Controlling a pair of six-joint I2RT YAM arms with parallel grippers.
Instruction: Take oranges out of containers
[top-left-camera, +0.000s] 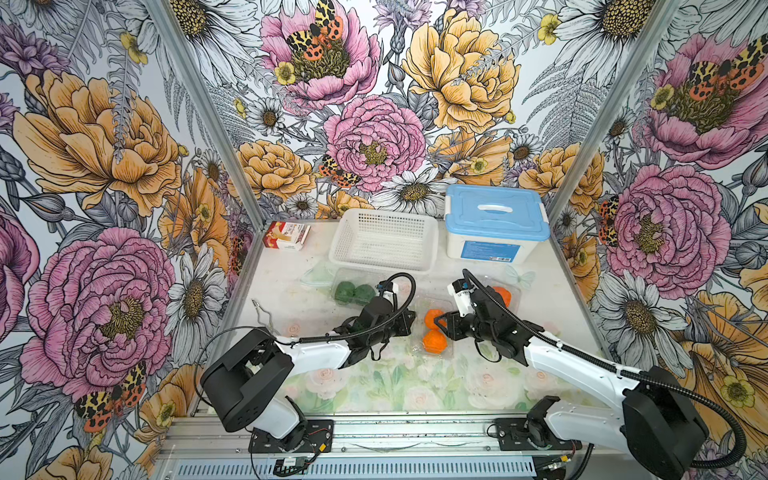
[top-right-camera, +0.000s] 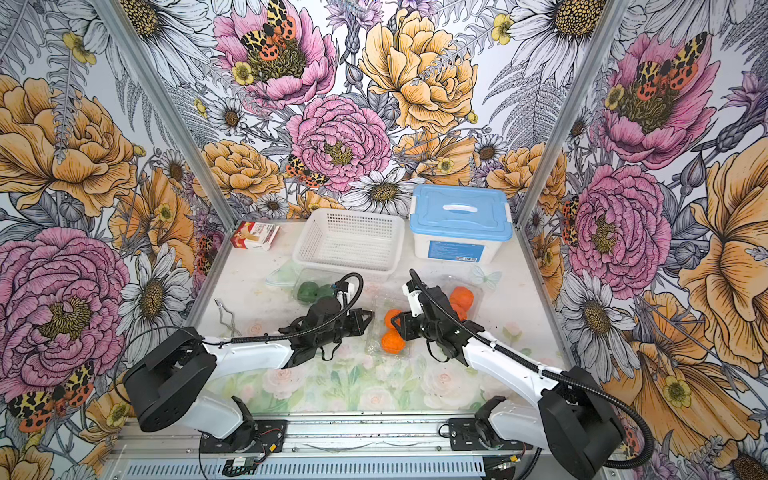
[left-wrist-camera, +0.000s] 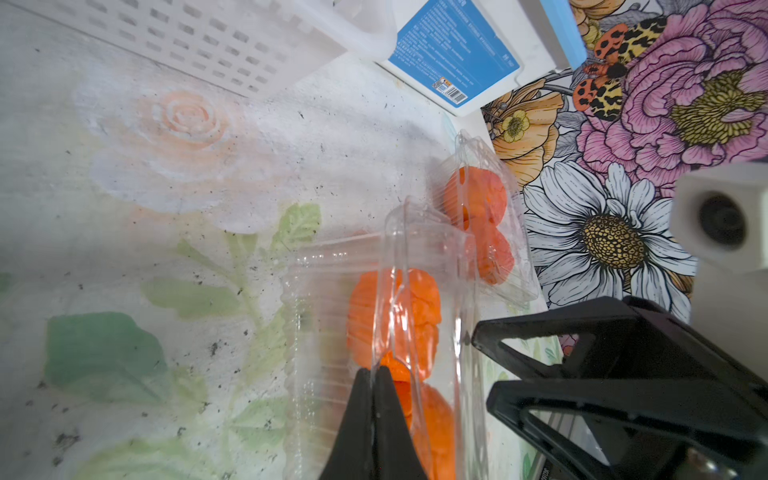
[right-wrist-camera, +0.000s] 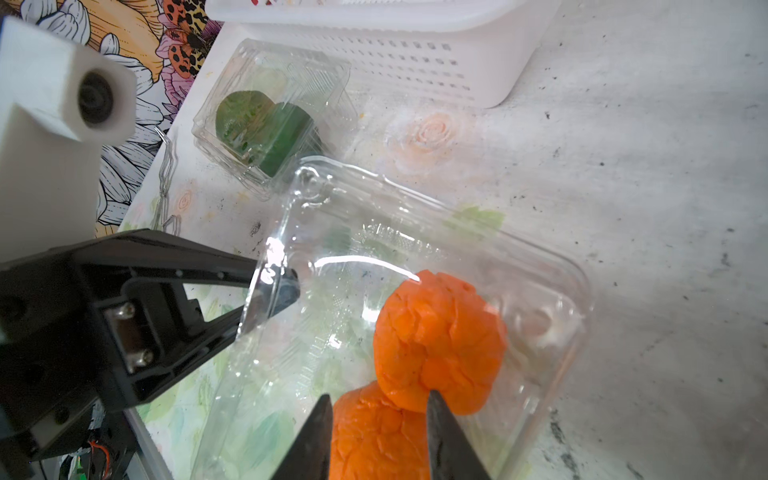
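Note:
Two oranges (right-wrist-camera: 438, 340) lie in a clear plastic container (right-wrist-camera: 552, 280) between my arms. My left gripper is shut at the container's near side, seemingly on its wall or with it between the tips; I cannot tell which exactly. My right gripper is over the oranges, its fingers parted, one either side of the lower orange in the right wrist view, with no grip visible. A second clear container with oranges (left-wrist-camera: 476, 196) sits at the back right, partly hidden by my right arm in the top left view.
A clear container with green items (right-wrist-camera: 244, 120) is at the left. A white basket (top-left-camera: 384, 264) and blue-lidded box (top-left-camera: 496, 212) stand behind. A small carton (top-left-camera: 285, 236) is at the back left, a metal tool (top-right-camera: 225, 316) at the left. The table's front is mostly clear.

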